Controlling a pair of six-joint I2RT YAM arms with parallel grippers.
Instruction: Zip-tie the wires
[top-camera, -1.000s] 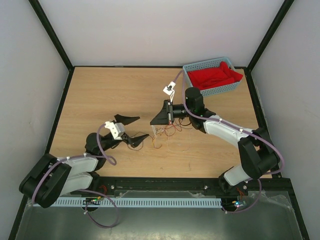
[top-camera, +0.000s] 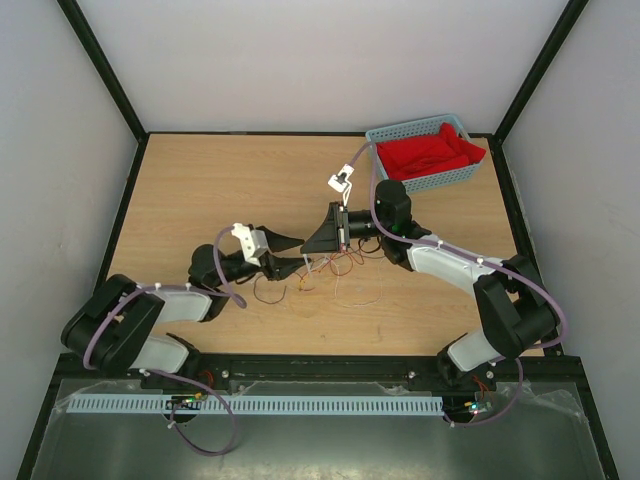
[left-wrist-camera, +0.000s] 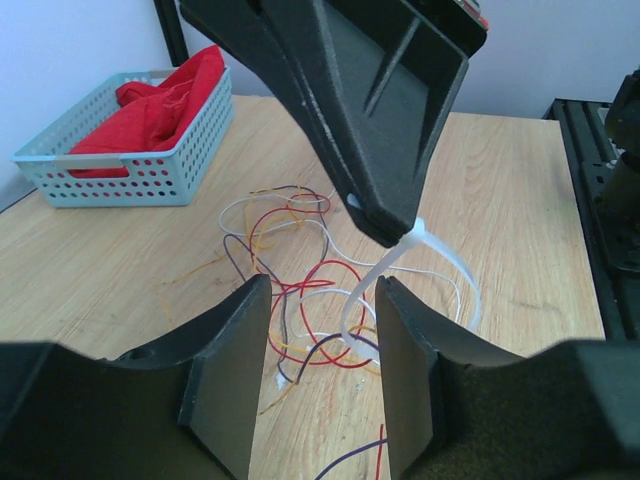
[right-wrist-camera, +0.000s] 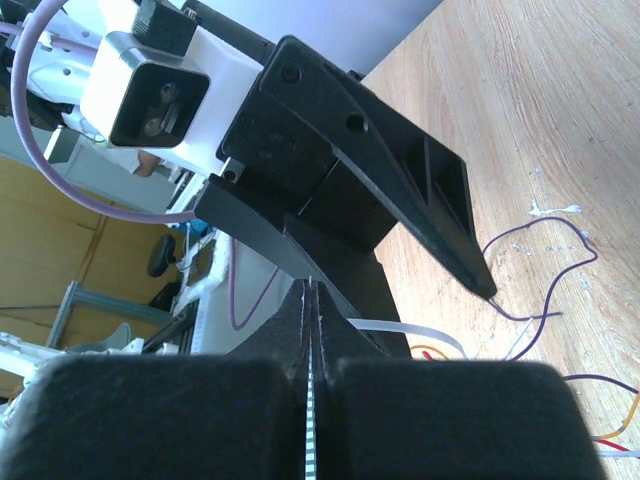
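A tangle of coloured wires (top-camera: 330, 268) lies on the wooden table in the middle. Above it, a white zip tie (left-wrist-camera: 461, 272) hangs from the tip of my right gripper (top-camera: 305, 243), which is shut. In the right wrist view the tie's band (right-wrist-camera: 410, 329) runs out from the shut fingertips (right-wrist-camera: 310, 295). My left gripper (top-camera: 297, 253) is part open just left of the right one; in the left wrist view its fingertips (left-wrist-camera: 390, 290) are close to the hanging loop, with the tie behind the finger on the right.
A light blue basket (top-camera: 398, 131) with red cloth (top-camera: 425, 152) stands at the back right. The table's left half (top-camera: 190, 190) is clear. Purple cables run along both arms.
My left gripper has moved right toward the right gripper and the tie, and its fingers have drawn closer together. The right arm has shifted very slightly.
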